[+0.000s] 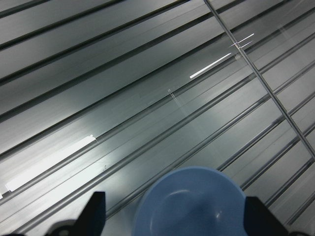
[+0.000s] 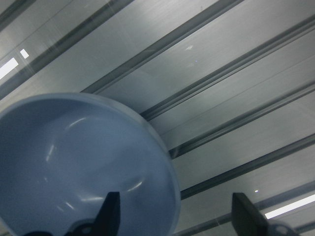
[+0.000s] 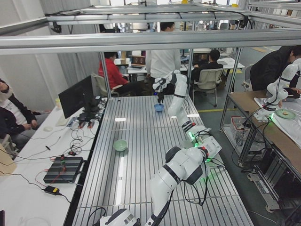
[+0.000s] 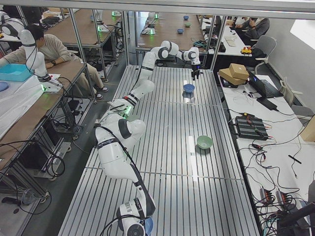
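Note:
A blue bowl (image 4: 188, 88) stands at the far end of the slatted metal table, with one arm's gripper (image 4: 195, 73) just above it. A second blue bowl (image 4: 148, 226) is at the near end, partly hidden under the other arm. A green bowl (image 4: 204, 142) sits mid-table. In the left wrist view my left gripper is open over a blue bowl (image 1: 189, 196). In the right wrist view my right gripper is open, its fingers either side of the rim of a blue bowl (image 2: 88, 157).
The table (image 3: 136, 136) is otherwise clear. A side desk (image 4: 275, 162) with monitor, boxes and cables runs along one edge; another workbench with an arm runs along the other. Frame posts rise at the corners.

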